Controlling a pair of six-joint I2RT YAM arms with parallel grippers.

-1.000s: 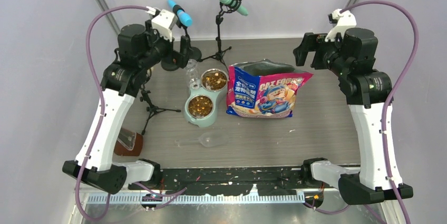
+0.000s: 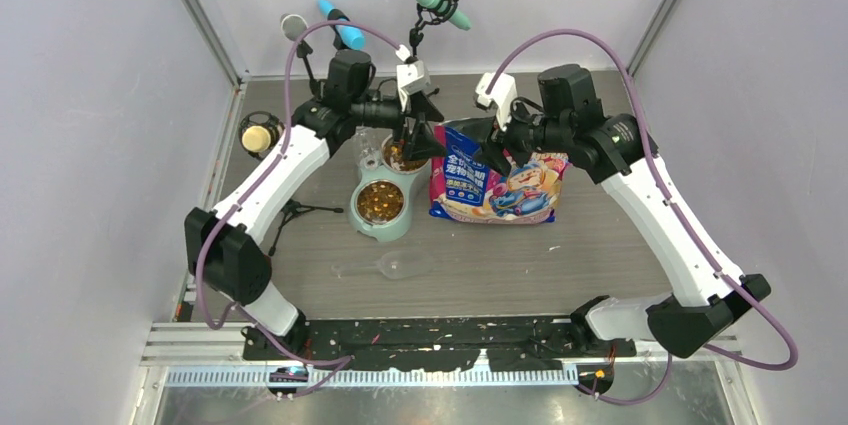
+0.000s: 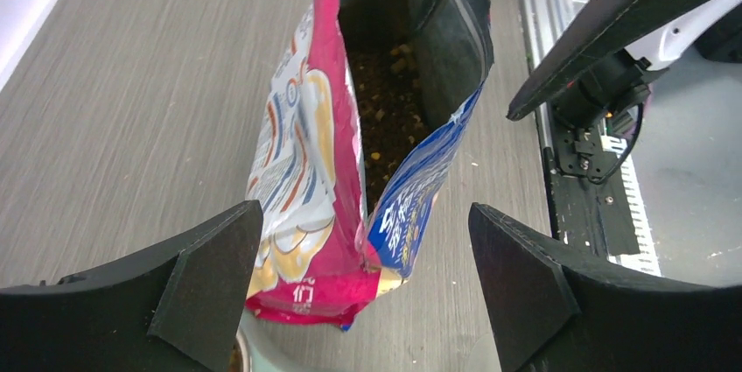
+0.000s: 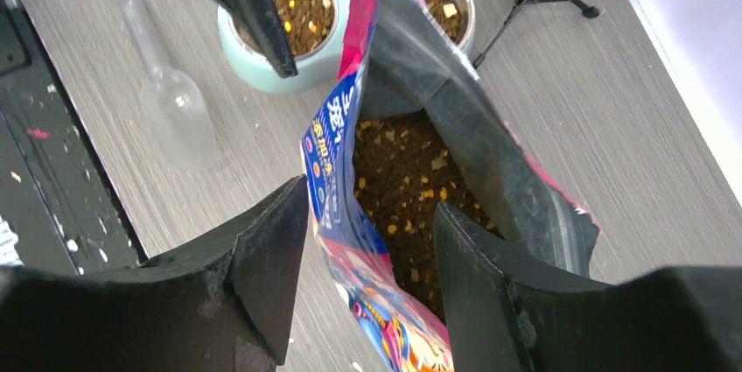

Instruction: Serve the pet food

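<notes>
The pink-and-blue pet food bag [image 2: 500, 195] stands upright on the table with its top open; brown kibble [image 4: 402, 171] shows inside. My left gripper [image 2: 432, 141] is open at the bag's left end, its two fingers [image 3: 206, 276] wide apart. Over the bag's mouth hangs my right gripper [image 2: 488, 148], with its fingers [image 4: 267, 258] apart and nothing visibly pinched. Left of the bag, a pale green double-bowl stand [image 2: 374, 230] holds kibble in both bowls. A clear scoop [image 2: 402, 264] lies on the table in front.
A clear bottle-like object [image 2: 366, 150] stands beside the bowls. Small tripods with a blue holder [image 2: 343, 25] and a green holder [image 2: 440, 3] are at the back. The table's front right is bare. Both grippers are close together over the bag.
Both arms have swung inward: the left gripper went right past the rear bowl, the right gripper went left over the bag. Bag, bowls and scoop have stayed in place.
</notes>
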